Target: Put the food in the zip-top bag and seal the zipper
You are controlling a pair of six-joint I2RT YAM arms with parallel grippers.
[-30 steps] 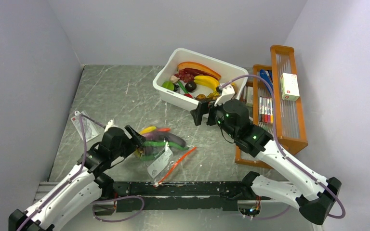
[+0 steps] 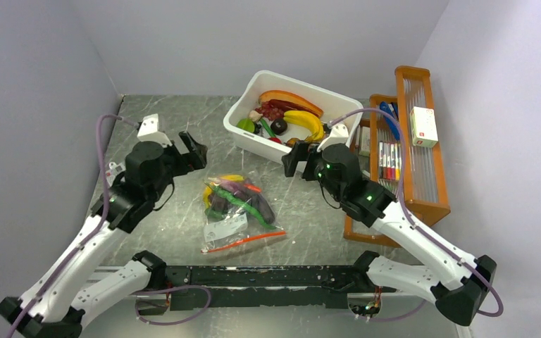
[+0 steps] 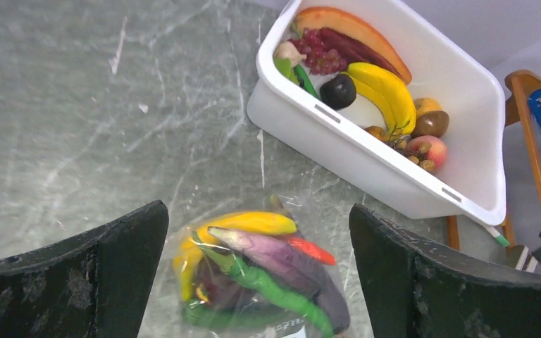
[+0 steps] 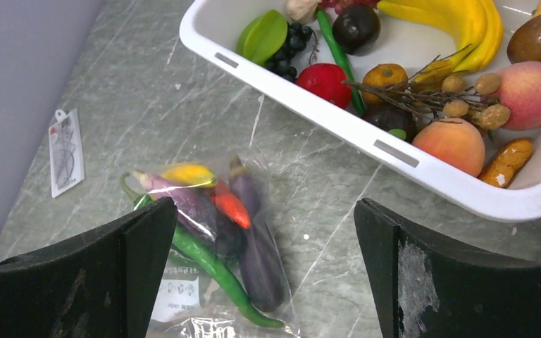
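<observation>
A clear zip top bag [image 2: 243,218] lies flat on the stone counter, holding purple eggplants, green and red peppers and yellow produce; its orange zipper edge [image 2: 243,242] faces the front. Whether the zipper is closed I cannot tell. Behind it, a white bin [image 2: 253,146] holds more food, including bananas, a peach and grapes. My left gripper [image 2: 194,149] hangs raised, left of and above the bag, open with nothing between its fingers. My right gripper [image 2: 297,153] hangs open near the bin's front, right of and above the bag, also empty.
A wooden organizer [image 2: 423,176] with markers and a small white box [image 2: 425,127] stands on the right. A tagged item [image 4: 65,151] lies at the left. The counter's back left is clear. Walls close in the back and both sides.
My left gripper has risen away from the bag toward the back. The bag lies flatter, its zipper edge shifted slightly left. The right arm has barely moved.
</observation>
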